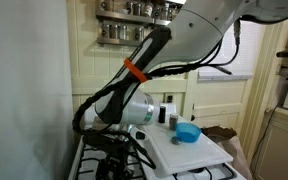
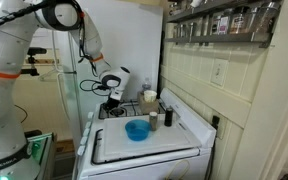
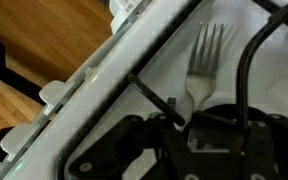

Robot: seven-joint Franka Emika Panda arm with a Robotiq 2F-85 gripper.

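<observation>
A metal fork (image 3: 204,62) lies in the wrist view with its tines pointing away from the hand, over the white stovetop (image 3: 124,120) and beside black grate bars (image 3: 156,100). Its handle runs down to my gripper, where dark fingers hide its end. Whether the fingers touch the handle cannot be made out. In exterior view 1 my gripper (image 1: 114,168) is low over the stove at the left, pointing down, its fingertips lost among dark grates. Exterior view 2 has the hand (image 2: 114,103) at the stove's far end.
A white board (image 2: 134,140) covers much of the stove and carries a blue bowl (image 2: 137,130). Shakers and small containers (image 2: 168,117) stand along the back. Jars line a wall shelf (image 2: 219,40) above. Beyond the stove's edge, wooden floor (image 3: 44,40) shows.
</observation>
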